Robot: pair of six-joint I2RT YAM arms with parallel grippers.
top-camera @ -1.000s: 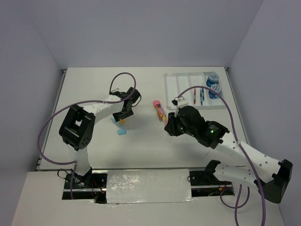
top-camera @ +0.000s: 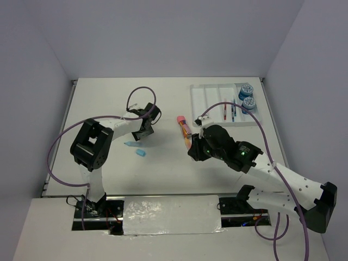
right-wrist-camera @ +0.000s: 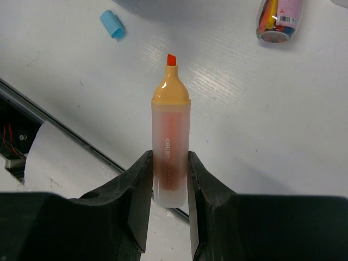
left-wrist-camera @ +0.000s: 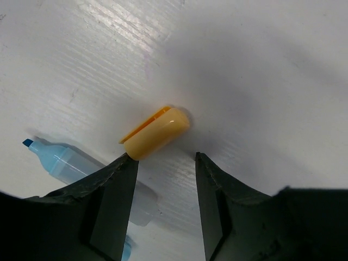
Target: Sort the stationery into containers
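Note:
My left gripper stands part open low over the table, with nothing gripped. The orange cap (left-wrist-camera: 159,133) lies at its fingertips, one end against or just behind the left finger. Beside that finger is the uncapped blue highlighter (left-wrist-camera: 76,167), its rear partly hidden by the finger. The blue cap (top-camera: 140,152) lies loose on the table near it, also visible in the right wrist view. My right gripper is shut on the uncapped orange highlighter (right-wrist-camera: 171,128), which points its tip away from the gripper.
A clear jar of coloured pencils (right-wrist-camera: 278,22) lies on the table between the arms. At the back right, a white divided tray (top-camera: 204,109) contains pens (top-camera: 234,111) and two blue-lidded jars (top-camera: 248,103). The table's left and front areas are mostly clear.
The blue highlighter has turned to lie more sideways in the top view, and the orange cap is now hidden there under the left gripper. My right gripper has shifted slightly left and frontward.

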